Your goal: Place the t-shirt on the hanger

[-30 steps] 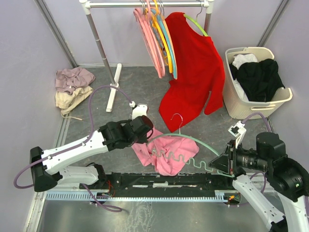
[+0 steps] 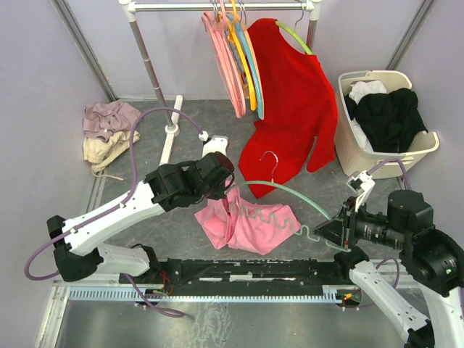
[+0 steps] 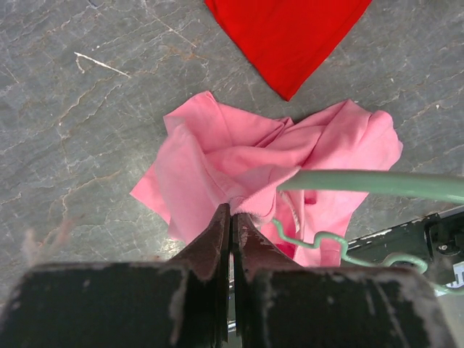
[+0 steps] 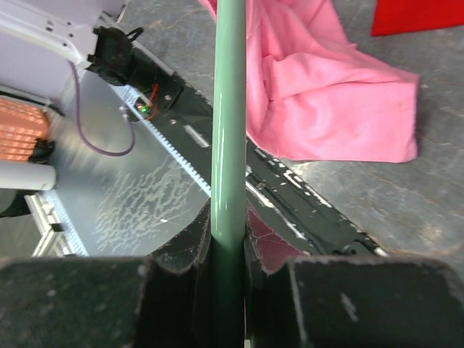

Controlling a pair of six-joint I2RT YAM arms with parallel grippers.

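The pink t-shirt hangs crumpled below my left gripper. In the left wrist view my left gripper is shut on a fold of the pink cloth. The green hanger, its metal hook pointing away from me, spans between the two arms. Its left end meets the pink cloth right by the left fingertips, where cloth lies against it; how far it sits inside is hidden. My right gripper is shut on the hanger's other end, and the green bar runs up between its fingers.
Behind stands a rack with several hangers and a red garment. A laundry basket with clothes is at right. Folded clothes lie at far left. Bare floor shows between.
My left gripper has shifted slightly right with the pink cloth, and the cloth has spread a little. The hanger and its hook have moved slightly right; both grippers stay shut.
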